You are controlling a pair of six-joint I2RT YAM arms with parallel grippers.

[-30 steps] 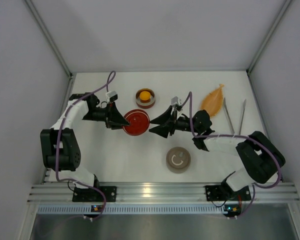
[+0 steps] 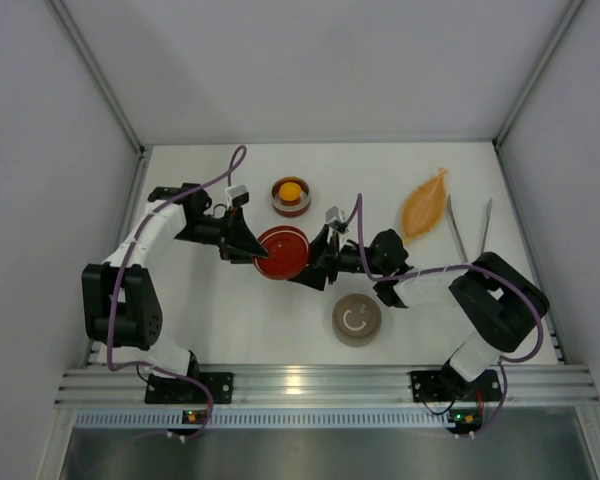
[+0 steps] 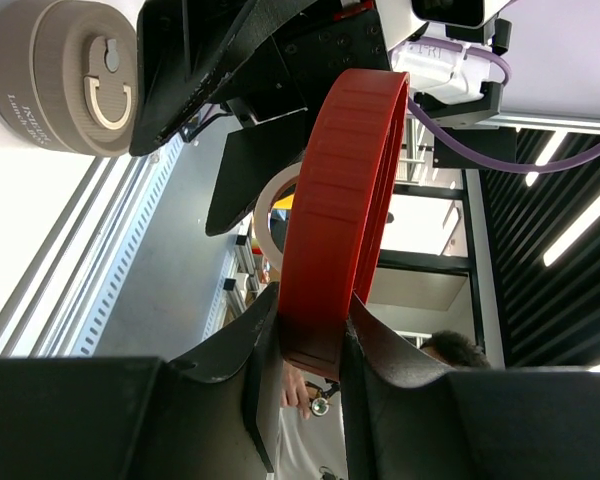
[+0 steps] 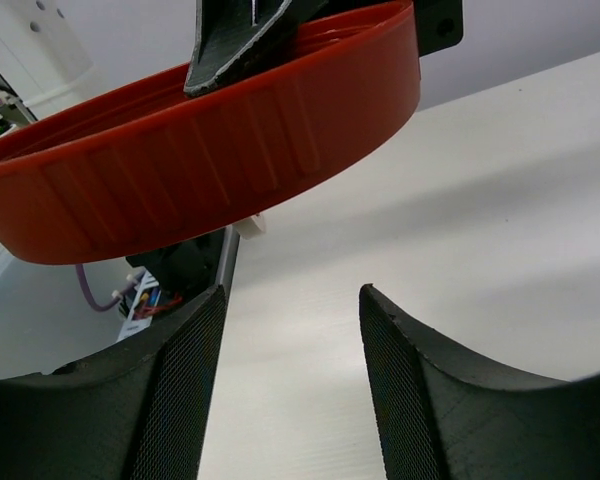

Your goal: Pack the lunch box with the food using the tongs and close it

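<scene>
A round red dish is up off the table in the top view. My left gripper is shut on the dish's rim; in the left wrist view the dish's ribbed red wall rises from between the fingers. At the dish's right side, my right gripper stands close by. Nothing sits between its parted fingertips in the right wrist view, where the dish hangs above them, tilted. A round brown-grey container with a handled lid stands near the front. Farther back stands a round container with an orange-yellow item in it.
An orange-tan leaf-shaped tray lies at the back right. Beside it are two slim metal utensils. Bare white table shows at the left and front left, and a metal rail runs along the front edge.
My right gripper has moved left, closing the gap to the red dish. The left gripper and the dish have shifted slightly right. Lid, container and tray look unchanged.
</scene>
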